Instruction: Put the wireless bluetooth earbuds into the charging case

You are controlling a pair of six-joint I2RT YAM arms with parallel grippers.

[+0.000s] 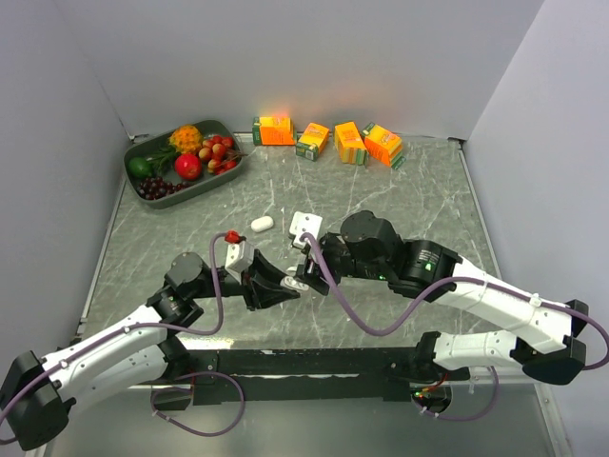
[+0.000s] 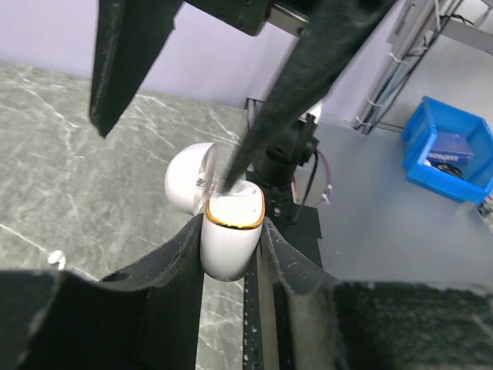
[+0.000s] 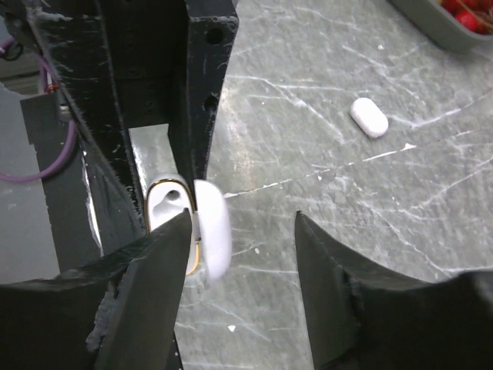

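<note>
The white charging case [image 2: 231,231], gold-rimmed with its lid [image 2: 189,179] raised, is clasped by my left gripper [image 1: 288,284] above the table. Its mouth shows beside the lid in the right wrist view, with a grey hollow in the case [image 3: 171,202]. My right gripper is part open around the lid side, its fingers apart. One dark fingertip [image 2: 231,173] overlaps the case mouth in the left wrist view. Between the right fingers I see only the white lid and the table behind; no earbud can be made out there. The case's inside is mostly hidden.
A white rounded piece [image 1: 262,224] lies on the marble table behind the grippers. A grey tray [image 1: 190,195] of fruit stands at back left, and several orange boxes [image 1: 350,143] line the back. The table's front edge is close below the arms.
</note>
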